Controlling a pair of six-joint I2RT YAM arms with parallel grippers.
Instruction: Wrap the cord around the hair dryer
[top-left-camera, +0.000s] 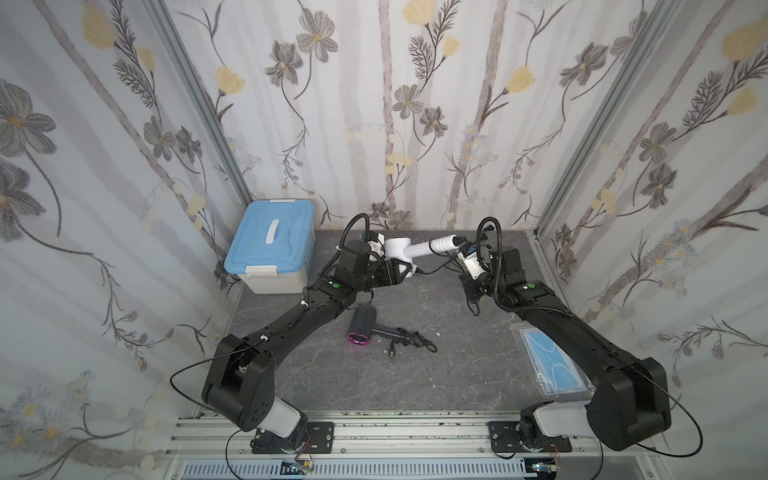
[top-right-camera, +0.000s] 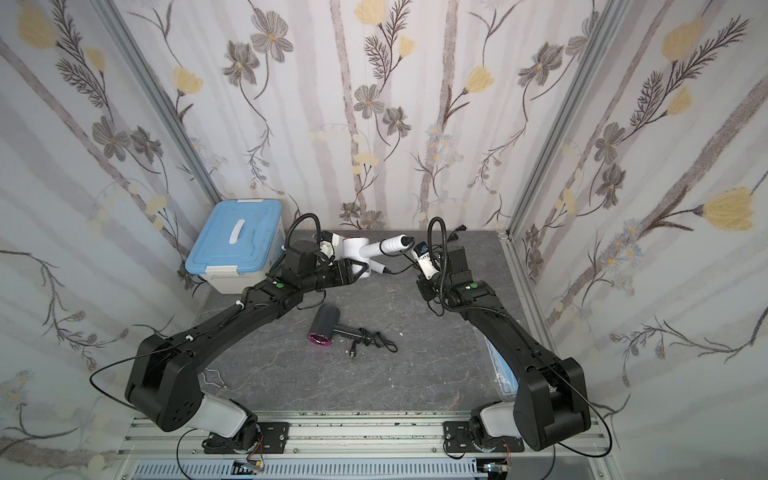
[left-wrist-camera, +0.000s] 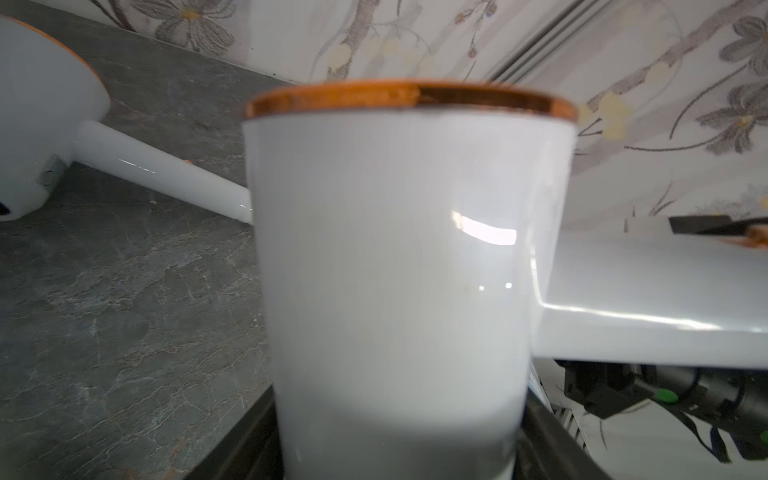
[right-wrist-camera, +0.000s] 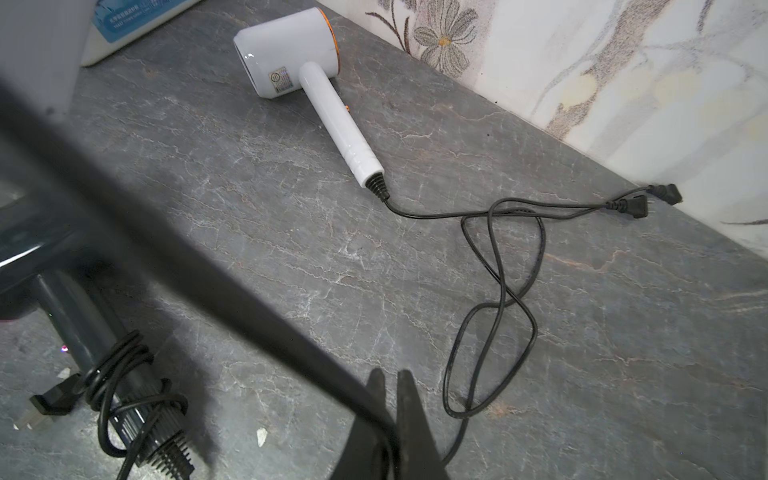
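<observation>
My left gripper is shut around the head of a white hair dryer (top-left-camera: 433, 245) with an orange rim, held above the table. Its handle points right, toward the right arm. A black cord (right-wrist-camera: 200, 276) crosses the right wrist view diagonally and runs in between the tips of my right gripper, which is shut on it. More cord (right-wrist-camera: 505, 300) lies in loose loops on the table. No turns show clearly around the lifted dryer's handle; its far end is dark and partly unclear.
A second white dryer (right-wrist-camera: 289, 49) lies at the back, its cord running right toward two plugs (right-wrist-camera: 632, 207). A dark grey dryer (top-left-camera: 362, 321) with wrapped cord lies front of centre. A blue-lidded box (top-left-camera: 270, 236) stands left, a blue packet (top-left-camera: 552, 360) right.
</observation>
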